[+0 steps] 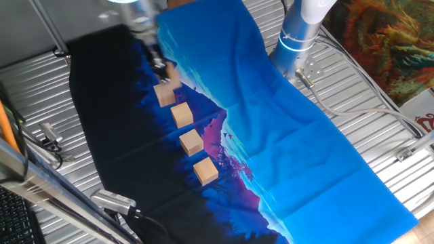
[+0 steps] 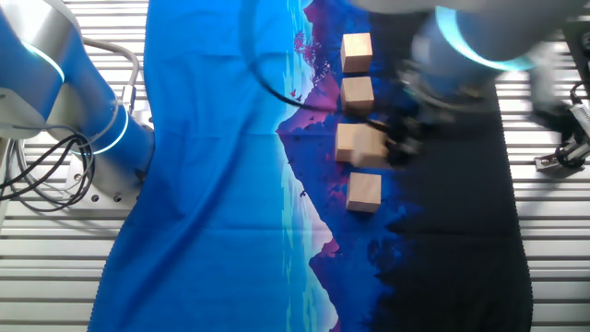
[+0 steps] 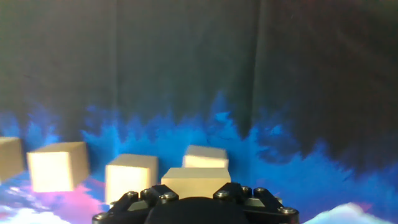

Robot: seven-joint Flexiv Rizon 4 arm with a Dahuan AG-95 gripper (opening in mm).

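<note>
A light wooden cube (image 1: pixel 174 76) is held in my gripper, which is shut on it. In the wrist view this held cube (image 3: pixel 196 179) stands between the black fingers. Four other wooden cubes lie in a slanting row on the cloth: the nearest one (image 1: pixel 165 95) is partly covered by the held cube, then come a second cube (image 1: pixel 182 115), a third (image 1: pixel 191 143) and an end cube (image 1: pixel 205 172). Exterior view 2 shows the held cube (image 2: pixel 371 148) blurred, overlapping one cube of the row; its exact height is unclear.
Beneath everything lies a blue and black printed cloth (image 1: pixel 298 149), wide and mostly clear on its blue side. My own arm's base (image 1: pixel 291 57) stands at its edge. A small grey device (image 1: pixel 113 201) sits near the black side.
</note>
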